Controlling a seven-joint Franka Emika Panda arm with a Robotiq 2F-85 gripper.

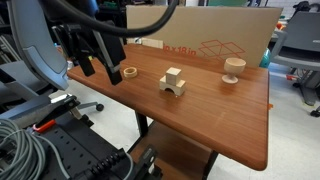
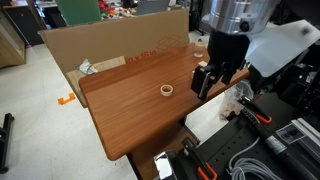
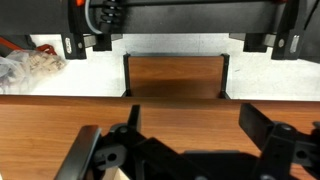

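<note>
My gripper point(image 1: 100, 72) hangs open above the near left edge of the wooden table, nothing between its fingers. In the wrist view its black fingers point(image 3: 140, 146) stand wide apart over the tabletop's edge. A pale wooden ring point(image 1: 130, 72) lies flat to the right of the gripper in exterior view 1. Farther right are stacked pale blocks point(image 1: 172, 82), a small one on top of a wider base. A pale cup point(image 1: 234, 67) stands upright near the back right. In exterior view 2 the ring point(image 2: 167, 91) is clear, while the arm covers part of the table.
A large cardboard panel point(image 1: 205, 32) stands along the table's back edge. Near the arm's base lie coiled grey cables point(image 1: 22, 150). The tabletop's front right part is bare. A clear plastic bag point(image 3: 30, 72) shows beyond the edge in the wrist view.
</note>
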